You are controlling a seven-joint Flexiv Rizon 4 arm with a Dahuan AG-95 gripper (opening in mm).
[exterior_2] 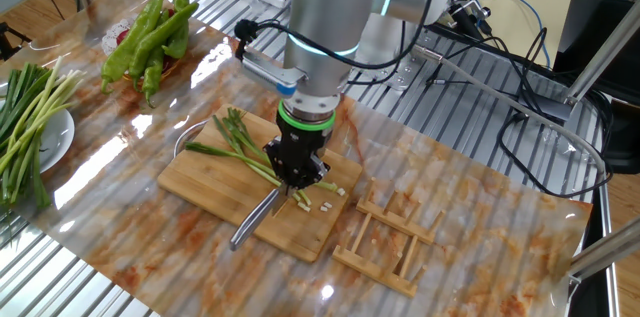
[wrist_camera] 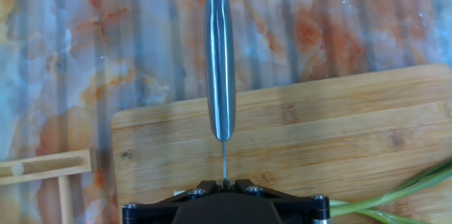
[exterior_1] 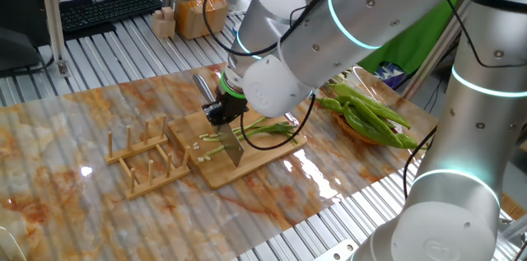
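Note:
My gripper (exterior_1: 223,116) is shut on a knife, its fingers closed at the top of the metal blade (exterior_1: 231,146). The blade points down over the wooden cutting board (exterior_1: 218,180), among green onions (exterior_2: 240,141); whether its edge touches the board cannot be told. In the wrist view the steel handle (wrist_camera: 220,68) extends away from the fingers past the board's edge, and the blade is hidden below the gripper. Small white cut pieces (exterior_2: 326,206) lie on the board near the stalks' pale ends.
Close by the board stands a wooden peg rack (exterior_2: 385,247). Green peppers (exterior_1: 362,117) fill a basket on the board's other side. More green onions (exterior_2: 30,137) rest on a white plate (exterior_2: 60,142). A cardboard box (exterior_1: 201,12) sits at the back; the marbled table's front left is clear.

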